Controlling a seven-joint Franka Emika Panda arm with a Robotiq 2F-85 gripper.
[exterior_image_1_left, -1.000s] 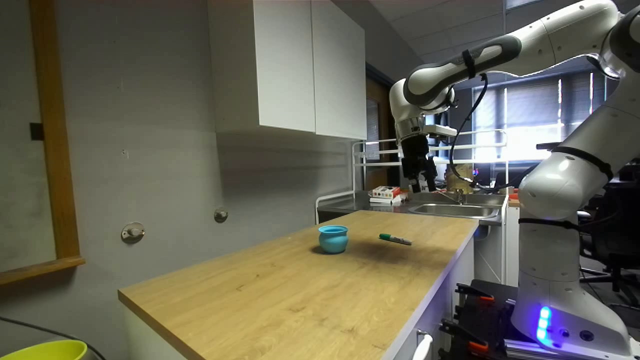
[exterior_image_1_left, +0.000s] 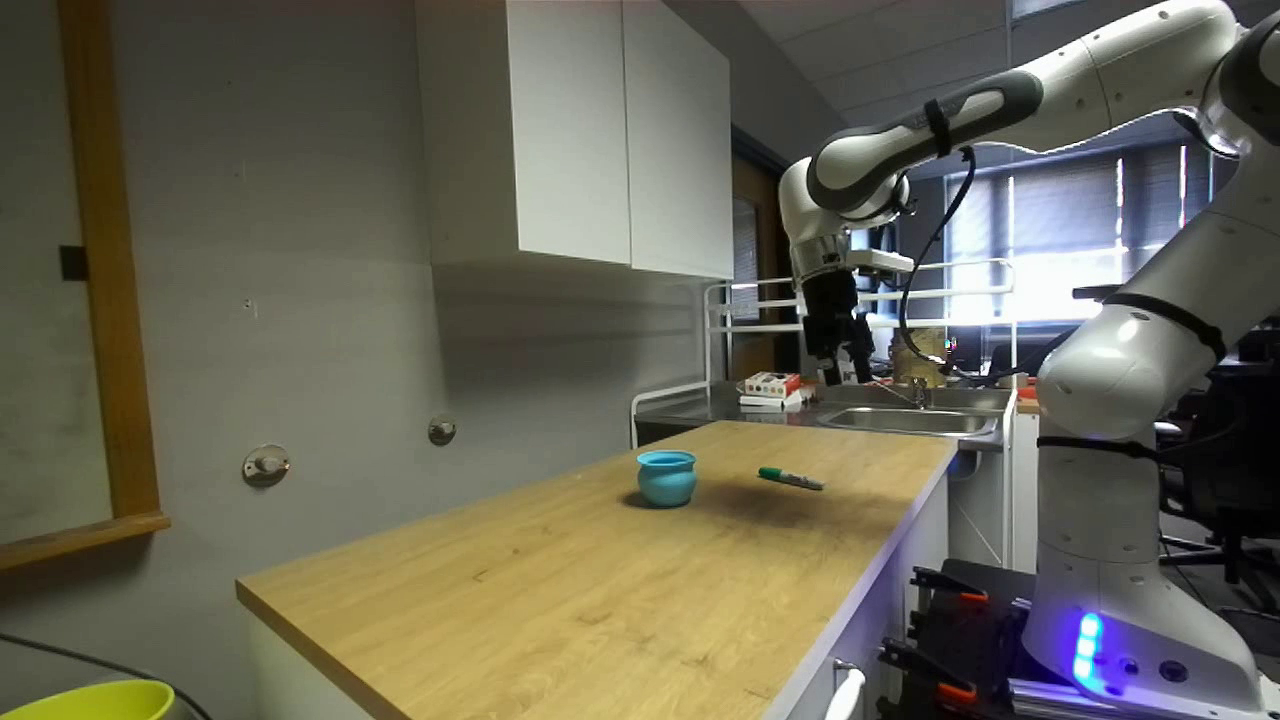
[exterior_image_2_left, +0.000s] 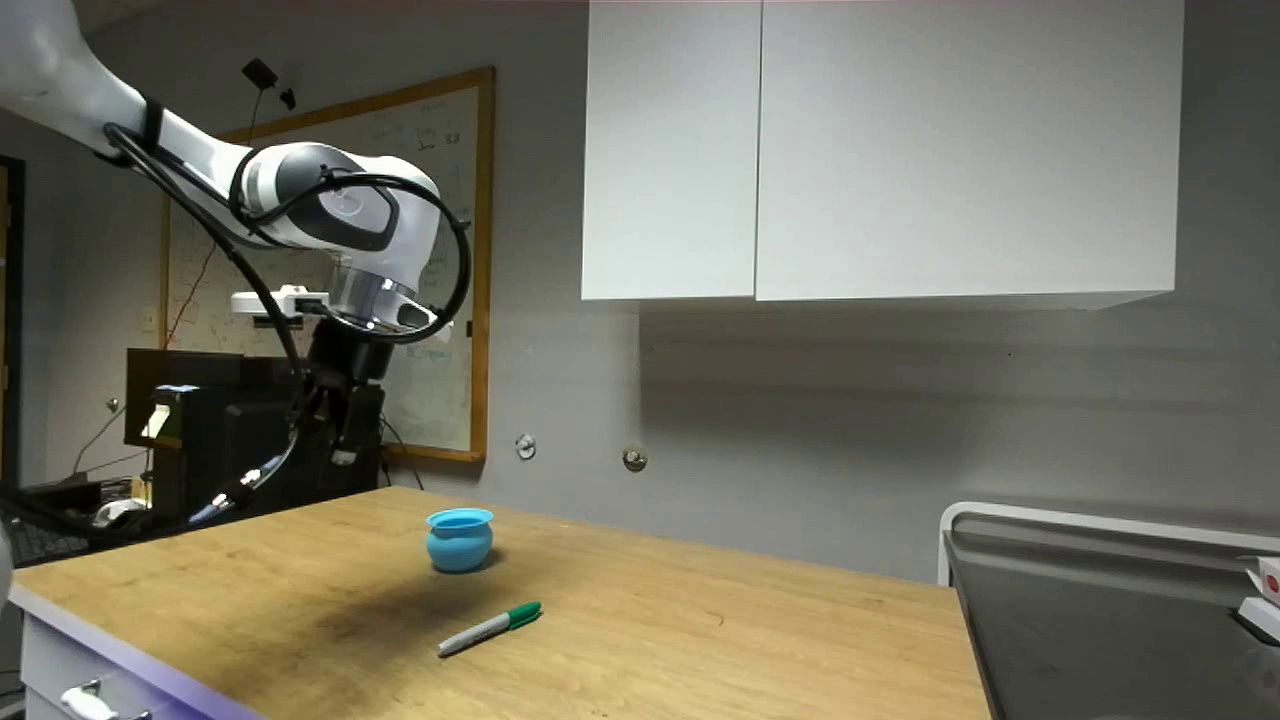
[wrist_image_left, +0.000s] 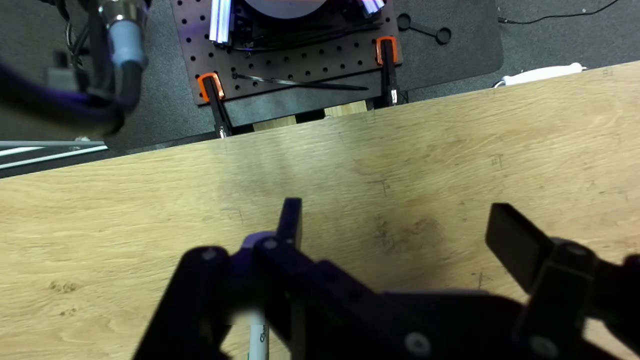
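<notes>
A small turquoise pot (exterior_image_1_left: 667, 479) stands upright on the wooden counter, towards its wall side. To the pot's right in the first exterior view lies a grey marker with a green cap (exterior_image_1_left: 791, 479); in the second exterior view the marker (exterior_image_2_left: 489, 628) rests in front of the pot (exterior_image_2_left: 459, 542). High above the counter hangs my gripper (exterior_image_1_left: 848, 370), clear of both. The wrist view shows the gripper open, with a wide empty gap between its fingers. Part of the marker (wrist_image_left: 258, 339) peeks out beneath the gripper's body there, and the pot is not visible.
White cabinets (exterior_image_1_left: 618, 132) hang on the wall above the counter (exterior_image_1_left: 540, 588). A sink (exterior_image_1_left: 908, 420) and some boxes (exterior_image_1_left: 770, 386) lie beyond its far end. The near part of the counter is bare. Clamps (wrist_image_left: 213, 96) hold the arm's base plate by the edge.
</notes>
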